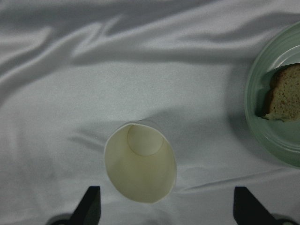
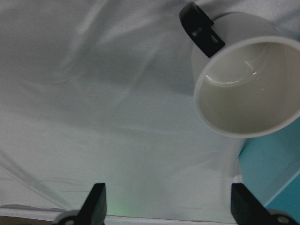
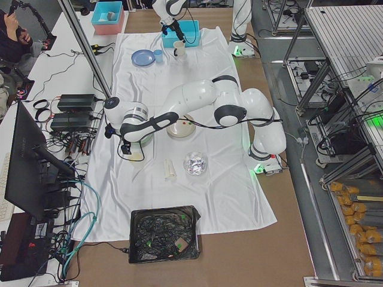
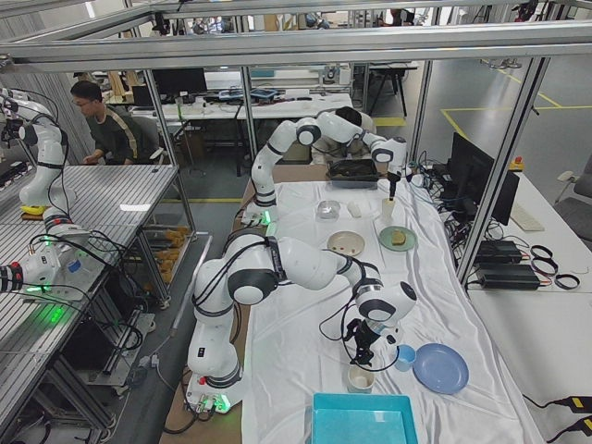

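Observation:
My left gripper is open above a pale paper cup (image 1: 140,164), which is beside a green plate (image 1: 262,140) holding a bread slice (image 1: 283,93). In the camera right view that plate (image 4: 398,247) sits on the white cloth, the cup under the left gripper. My right gripper is open over the cloth near a white mug (image 2: 211,93) with a dark handle, empty inside, beside a turquoise bin (image 2: 267,164). Nothing shows between either gripper's fingers.
A blue plate (image 4: 440,370) and blue cup (image 4: 406,356) stand near the mug. A beige plate (image 4: 345,242), a foil bowl (image 3: 195,163) and a black tray (image 3: 164,251) are also in view, with cloth between.

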